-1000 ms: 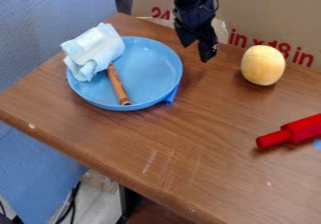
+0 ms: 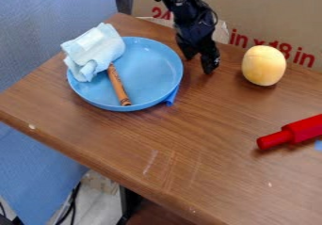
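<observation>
My black gripper (image 2: 201,59) hangs low over the table just right of the blue plate (image 2: 147,69); whether it is open or shut is hard to make out. On the plate lie a pale cloth (image 2: 92,50) at the upper left and a brown stick (image 2: 119,85). A yellow round object (image 2: 263,66) stands to the right of my gripper, apart from it. A red rolling pin (image 2: 289,133) lies at the right edge.
A small blue item (image 2: 174,95) pokes out at the plate's lower right. The wooden table (image 2: 164,163) is clear in front. A cardboard panel with red print (image 2: 270,12) stands behind.
My gripper has moved down toward the table over the last second. The plate and the other objects are where they were.
</observation>
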